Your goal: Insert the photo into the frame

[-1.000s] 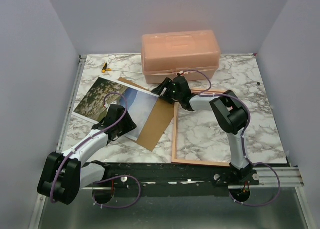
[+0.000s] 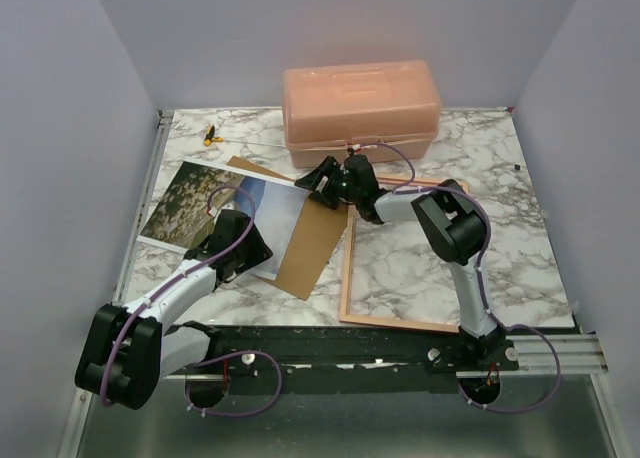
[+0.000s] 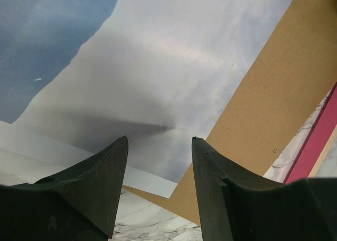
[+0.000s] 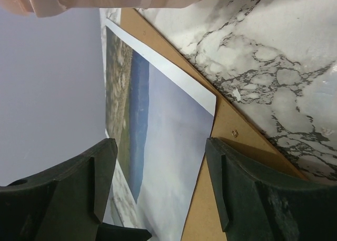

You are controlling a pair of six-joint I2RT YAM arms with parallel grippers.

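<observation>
The photo [image 2: 185,203], landscape with white margins, lies on a brown backing board [image 2: 308,253]. A wooden frame [image 2: 347,278] lies empty to the right. My left gripper is open over the photo's lower part, nothing between its fingers. My right gripper is open at the photo's upper right corner, over the board's edge; the photo's white corner [image 4: 202,99] shows just beyond its fingers.
A large pink box [image 2: 360,98] stands at the back, close to my right gripper. Yellow-handled scissors [image 2: 212,138] lie at the back left. Marble table [image 2: 520,248] is otherwise clear at the right.
My right gripper has shifted slightly left and down from a second ago, and the photo, board and frame have shifted slightly left. The left arm looks nearly unchanged.
</observation>
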